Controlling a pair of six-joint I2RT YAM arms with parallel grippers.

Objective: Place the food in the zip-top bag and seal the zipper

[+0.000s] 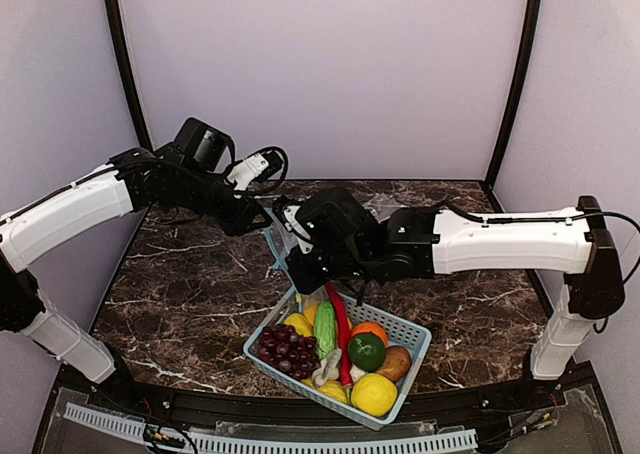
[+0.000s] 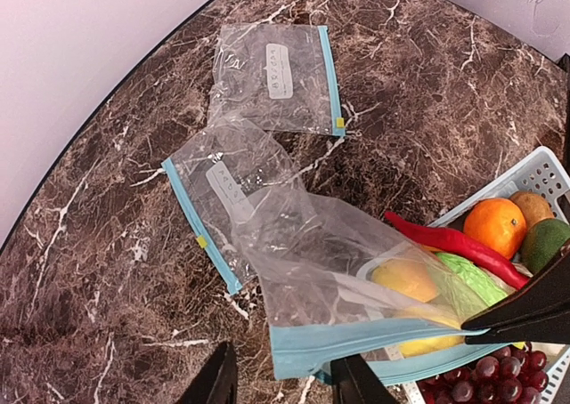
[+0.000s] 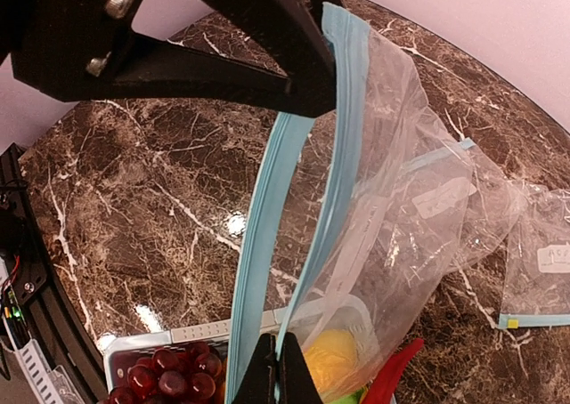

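A clear zip top bag (image 2: 338, 244) with blue zipper strips (image 3: 347, 137) hangs upright with its mouth spread, between both grippers. My right gripper is shut on the bag's edge at one end of the mouth, where a strip runs to its fingertips. At the opposite end is my left gripper; its fingers (image 2: 356, 382) show a gap with the bag's edge across it, and their grip is partly hidden. A pale grey-blue basket (image 1: 412, 392) holds the food: grapes (image 1: 287, 350), a red chili pepper (image 1: 338, 319), a green cucumber (image 1: 324, 326) and an orange (image 2: 494, 224).
Two more flat bags, one near (image 2: 200, 190) and one farther (image 2: 249, 84), lie on the dark marble table. A potato (image 1: 397, 362), a dark green round item (image 1: 366, 351) and a yellow fruit (image 1: 374, 394) also sit in the basket. The table's left part is clear.
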